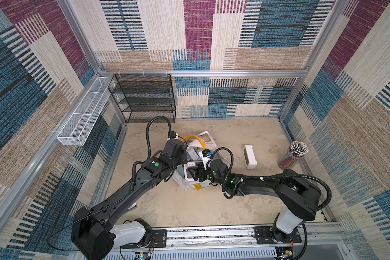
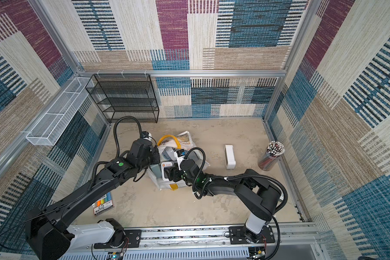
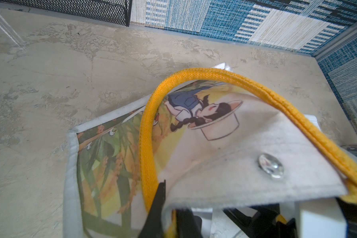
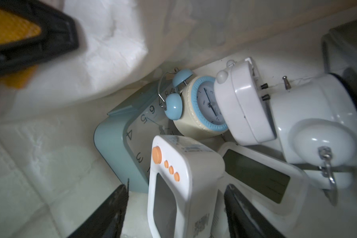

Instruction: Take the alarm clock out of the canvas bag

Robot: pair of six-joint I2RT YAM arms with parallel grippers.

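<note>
The canvas bag (image 3: 91,178) lies mid-table with yellow handles. My left gripper is at the bag's printed flap, its fingers shut near the cloth edge; whether cloth is between them is hard to tell. Inside the bag, the right wrist view shows several clocks: a teal square clock (image 4: 123,166), a cream bell clock (image 4: 192,119), white bell clocks (image 4: 242,111) and a flat display clock (image 4: 257,174). My right gripper stands open, its fingers either side of an upright white clock with orange buttons (image 4: 202,174).
A white block (image 1: 249,156) and a tube of sticks (image 1: 286,161) stand to the right. A black wire rack (image 1: 140,97) is at the back left, a box of coloured items (image 2: 103,203) at the front left. The table front is clear except for the box of coloured items at the left.
</note>
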